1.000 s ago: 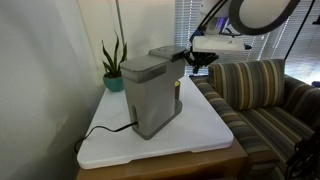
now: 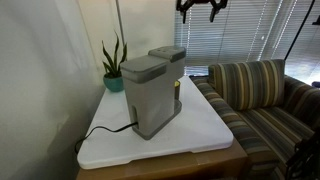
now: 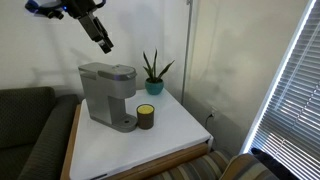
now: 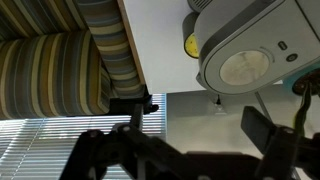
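Note:
A grey coffee maker [image 2: 152,100] stands upright on the white table [image 2: 195,130], its cord trailing to one side. Beside its base, a dark mug with a yellowish inside [image 3: 146,118] sits on the table. High over the machine, my gripper [image 2: 198,14] is open and empty, apart from everything below. From the wrist view, the machine's rounded top [image 4: 245,66] and part of the mug [image 4: 191,46] appear beyond the open fingers [image 4: 258,130].
A plant in a teal pot [image 3: 154,87] stands behind the machine against the wall. Striped seating [image 2: 250,85] borders the table, with window blinds [image 2: 225,45] behind. The table's front part is bare.
My gripper has risen in exterior view 1, from near the top of the coffee maker to well above it. The coffee maker and mug have not moved.

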